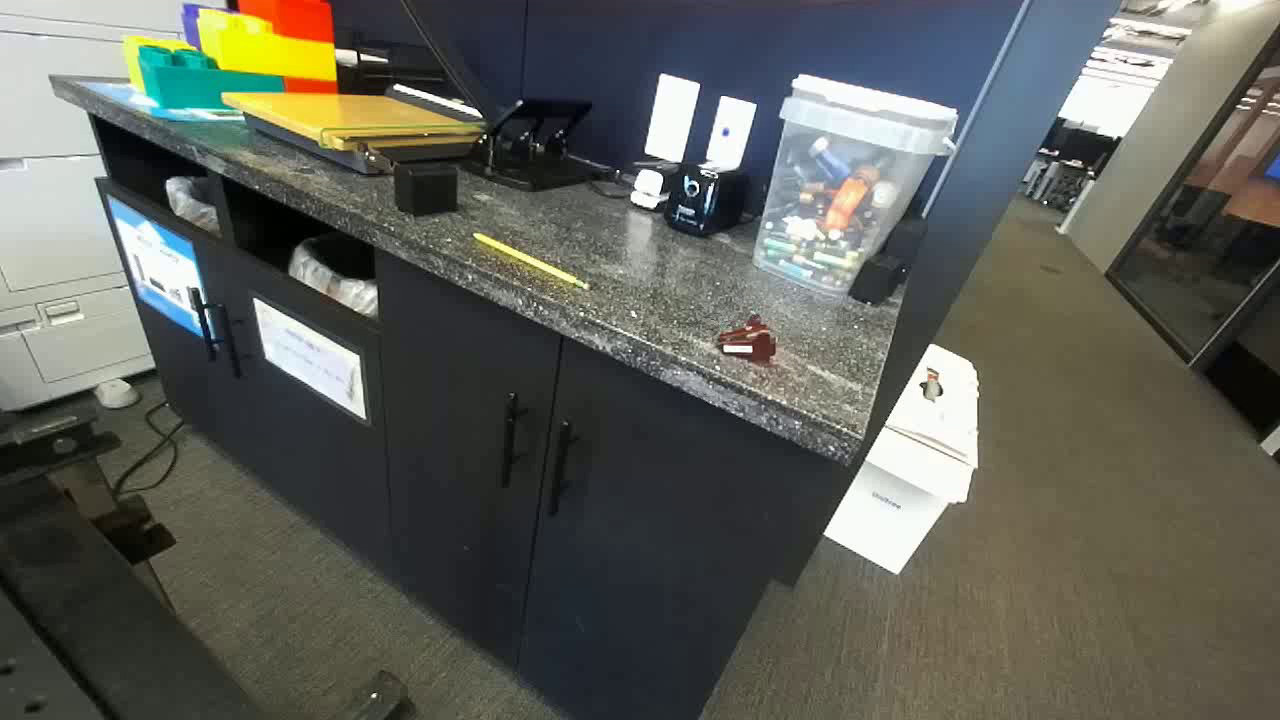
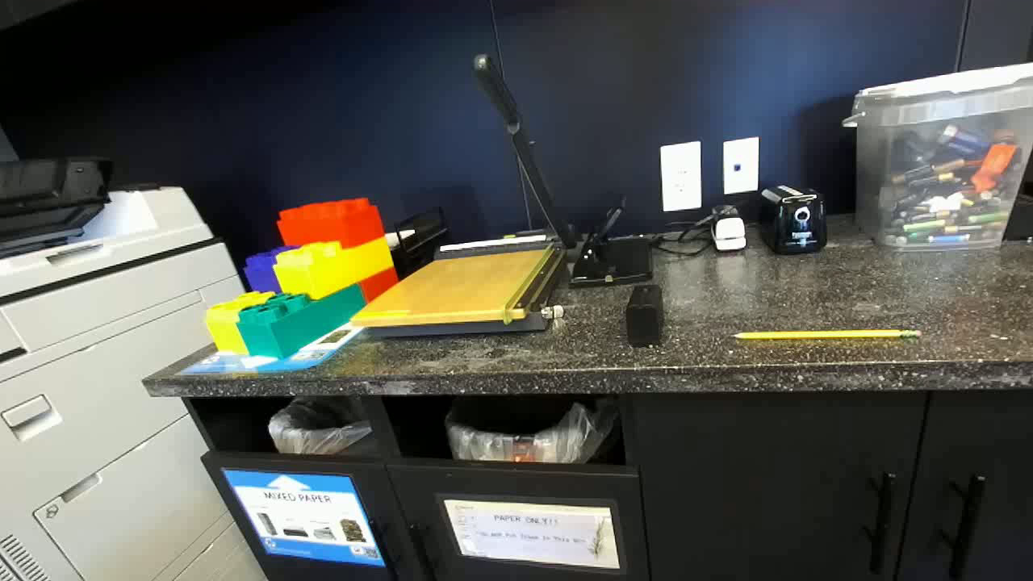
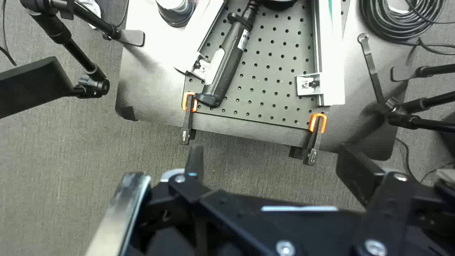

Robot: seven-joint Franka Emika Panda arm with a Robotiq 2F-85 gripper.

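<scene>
In the wrist view my gripper is open, its two fingers [image 3: 195,164] far apart, with carpet and the robot's clamped base plate seen through the gap. Neither exterior view shows it near the counter. A yellow pencil [image 1: 530,260] lies flat close to the counter's front edge, also seen as a pencil [image 2: 825,335] in the second exterior view. To its right, near the counter's right end, rests a dark red staple remover [image 1: 749,342]. A small black block [image 1: 426,188] stands left of the pencil.
A tub of batteries stands at the back right of the counter [image 1: 624,276], near a pencil sharpener [image 2: 796,221]. Further left are a paper cutter [image 2: 460,282], raised blade arm and large toy bricks [image 2: 303,323]. Below my gripper, clamps [image 3: 187,119] grip the robot's base plate.
</scene>
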